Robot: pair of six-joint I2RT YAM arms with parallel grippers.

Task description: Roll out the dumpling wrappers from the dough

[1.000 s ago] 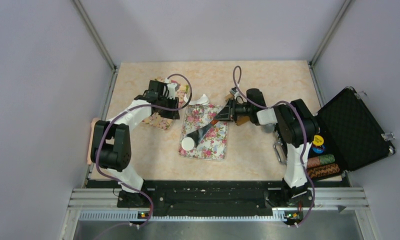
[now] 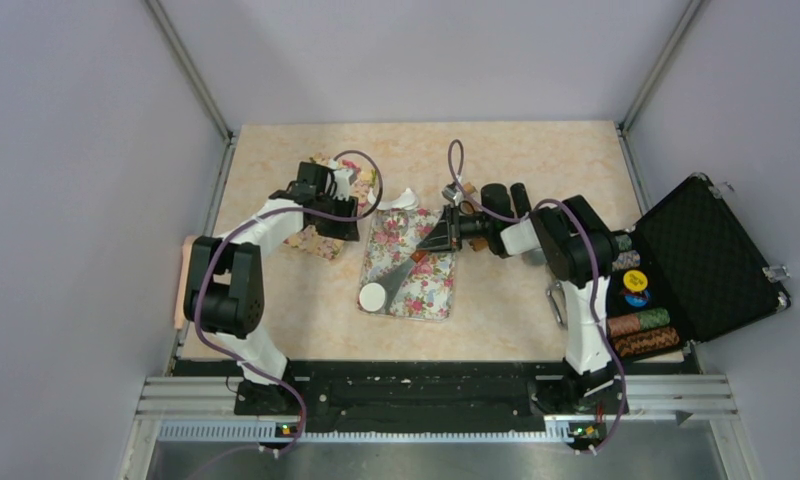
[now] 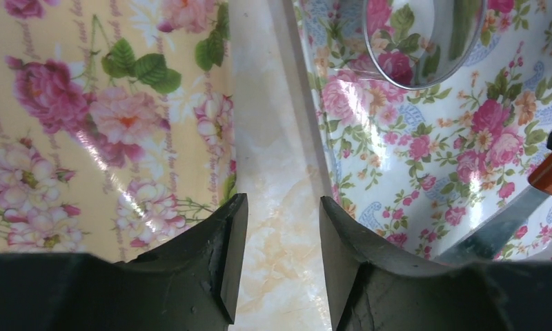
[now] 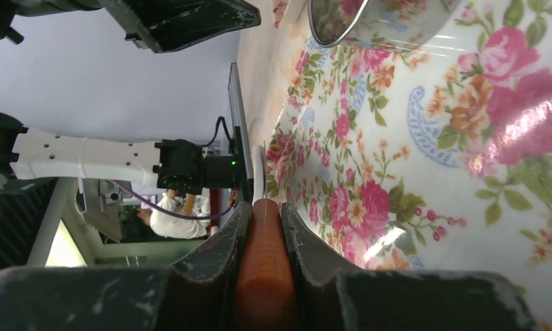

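My right gripper (image 2: pixel 431 245) is shut on the orange handle (image 4: pixel 265 265) of a metal spatula (image 3: pixel 501 224), whose blade lies low over the floral board (image 2: pixel 426 295). At the blade's far end, near the board's lower left, is a white dough disc (image 2: pixel 372 297). A clear round cutter or cup (image 3: pixel 425 76) stands at the board's upper part. My left gripper stands open, with nothing between its fingers, above the gap between a cream floral mat (image 3: pixel 87 179) and the board.
An open black case (image 2: pixel 706 260) with rolls and tins is at the right. Metal tools (image 2: pixel 556 305) lie beside it. White crumpled material (image 2: pixel 404 200) sits behind the board. The table's front centre is fairly clear.
My right gripper has moved slightly left and toward the front with the spatula, and the white disc has shifted a little toward the board's lower left. The left arm is nearly still.
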